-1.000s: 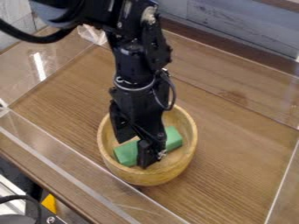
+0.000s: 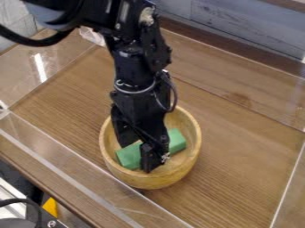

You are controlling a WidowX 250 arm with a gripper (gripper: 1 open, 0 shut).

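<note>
The black gripper (image 2: 141, 142) reaches down into a yellow round bowl (image 2: 181, 168) in the middle of the view, with its fingers open. A green block (image 2: 177, 140) lies in the bowl, partly hidden behind the gripper. I cannot tell whether the fingers touch the block.
The wooden table (image 2: 238, 125) is clear to the right of the bowl, but a small whitish object lies at the back left. A small yellow object (image 2: 50, 204) sits at the lower left among cables, past the table's front edge. A white wall closes off the back.
The gripper has shifted very slightly inside the bowl. The bowl and the block look unmoved.
</note>
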